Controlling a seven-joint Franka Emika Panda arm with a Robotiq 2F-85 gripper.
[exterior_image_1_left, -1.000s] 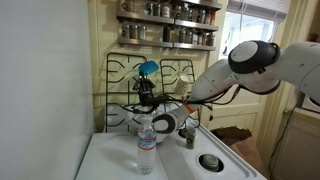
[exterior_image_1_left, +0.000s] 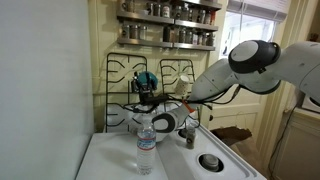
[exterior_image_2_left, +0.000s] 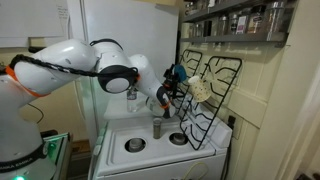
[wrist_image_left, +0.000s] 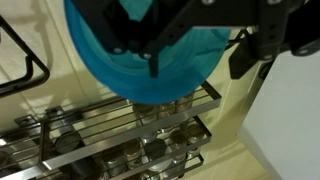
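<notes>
A round blue bowl-like thing (wrist_image_left: 150, 75) fills the upper middle of the wrist view. My gripper has its fingers apart, with the blue thing in front of and between them; whether either finger touches it cannot be told. In exterior view 1 the blue thing (exterior_image_1_left: 148, 79) shows just above the dark gripper (exterior_image_1_left: 146, 92), against the black wire rack (exterior_image_1_left: 115, 75). Exterior view 2 shows only a small part of the blue thing (exterior_image_2_left: 180, 72) by the rack, partly hidden by dark gripper parts.
A white cup (exterior_image_2_left: 200, 89) hangs on the rack close by. A water bottle (exterior_image_1_left: 146, 150) stands on the white stove top (exterior_image_1_left: 110, 160), with small jars (exterior_image_2_left: 157, 128) farther along. Shelves of spice jars (exterior_image_1_left: 165, 35) run above the rack.
The blue thing sits lower than before and shows a rounder, more teal face, as if tilted. The arm itself looks almost unmoved.
</notes>
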